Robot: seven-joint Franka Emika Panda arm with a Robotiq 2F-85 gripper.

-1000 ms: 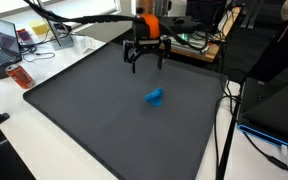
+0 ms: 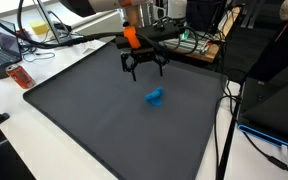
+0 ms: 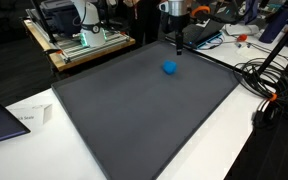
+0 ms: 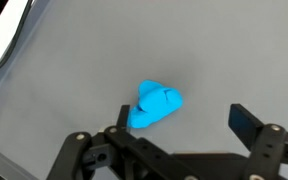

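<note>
A small bright-blue object point(image 2: 154, 97), rounded and lumpy, rests on the grey mat. It also shows as a blue patch point(image 3: 169, 67) near the mat's far end in the second exterior view. Seen from the wrist, the blue object point(image 4: 156, 104) lies a little left of centre, just beyond the line of the fingertips. My gripper is open, its two dark fingers wide apart and nothing held between them. In the first exterior view the gripper point(image 2: 148, 72) hangs above the mat, behind the blue object and apart from it.
The grey mat point(image 2: 94, 115) is otherwise clear around the object. A red can point(image 2: 21, 77) stands past its left edge. Cables point(image 3: 269, 80) run along one side of the table, and a wooden-topped stand point(image 3: 59, 40) stands off the far corner.
The gripper has come down and slightly forward, nearer the blue object. The blue object has stayed in place.
</note>
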